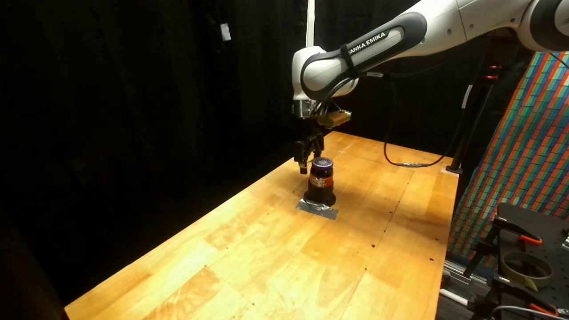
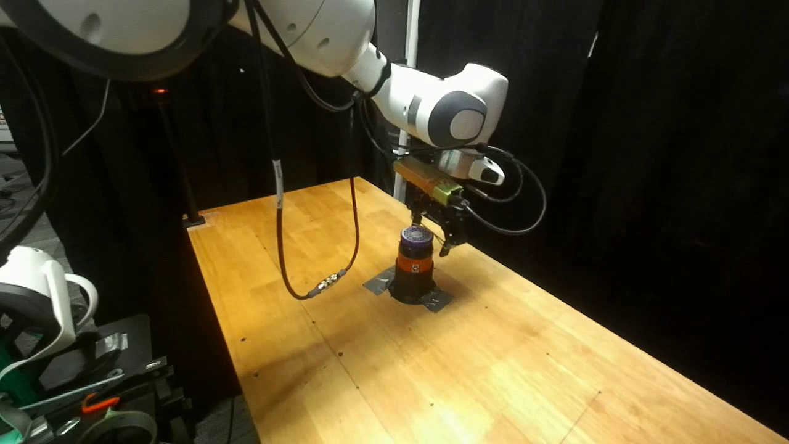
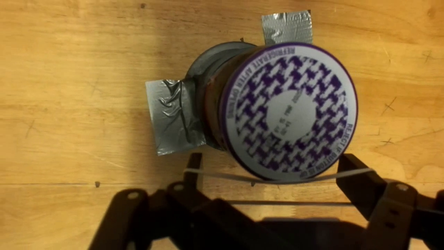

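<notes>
A dark jar [image 1: 321, 181] with an orange label and a purple-and-white patterned lid [image 3: 289, 112] stands upright in a black round base [image 2: 411, 287]. Grey tape [image 3: 172, 116] fixes that base to the table. Close by the lid, on the side toward the table's curtain edge, is my gripper [image 1: 310, 164], pointing down. From the wrist view its fingers [image 3: 193, 164] are spread wide and the lid lies mostly ahead of them, with its near edge reaching toward the gap. Thin bands stretch across between the fingers. Nothing is gripped; contact with the jar cannot be made out.
The wooden table [image 1: 277, 261] is otherwise bare, with wide free room toward the front. A hanging cable [image 2: 281, 244] from the arm loops low over the table. Beside the table stands a black cart [image 1: 538, 234] with clamps and a tape roll [image 1: 526, 269].
</notes>
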